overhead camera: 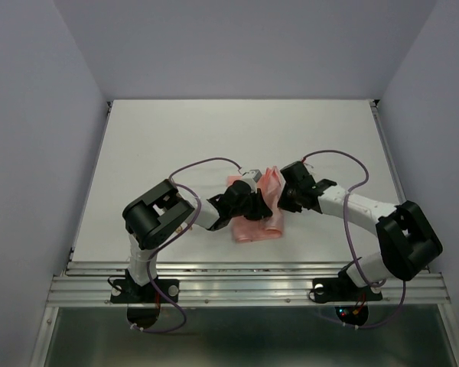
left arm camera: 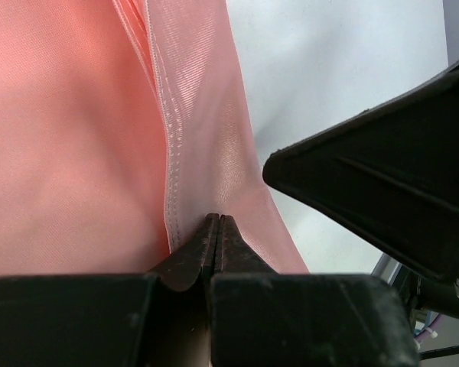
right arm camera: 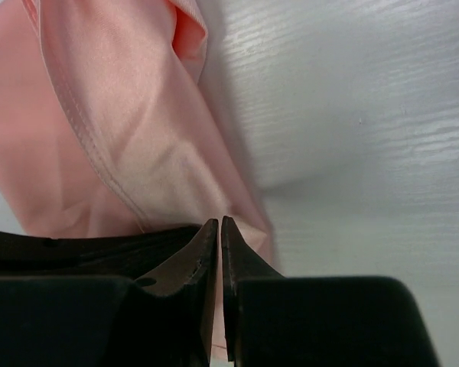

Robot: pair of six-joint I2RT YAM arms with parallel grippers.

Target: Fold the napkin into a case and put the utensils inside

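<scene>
The pink napkin lies on the white table, with its right side folded over as a raised, wrinkled flap. My left gripper is shut, its tips down against the flap near the stitched hem; no cloth shows clearly between them. Over the napkin's right edge, my right gripper has its fingers almost together, parted by a narrow gap with pink cloth visible behind. A dark finger of the other arm reaches across the napkin in the right wrist view. No utensil can be made out clearly.
Small brownish items show beside the left arm, mostly hidden by it. The two grippers stand close together over the napkin. The white table is bare at the back and on the far right.
</scene>
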